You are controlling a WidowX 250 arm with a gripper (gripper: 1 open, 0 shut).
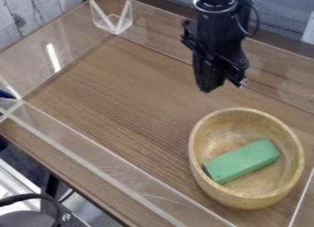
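Note:
My black gripper (pixel 208 69) hangs over the upper middle of the wooden table, up and behind the bowl, shut with nothing visible between its fingers. A tan round bowl (pixel 200 139) sits at the lower right of the camera view, with a green rectangular block (pixel 241 159) lying inside it.
A clear angular object (pixel 113 14) stands at the back left. The table's left and middle (pixel 105 97) are clear. Dark cables show at the bottom left corner, and a thin pale line runs near the bowl's right side.

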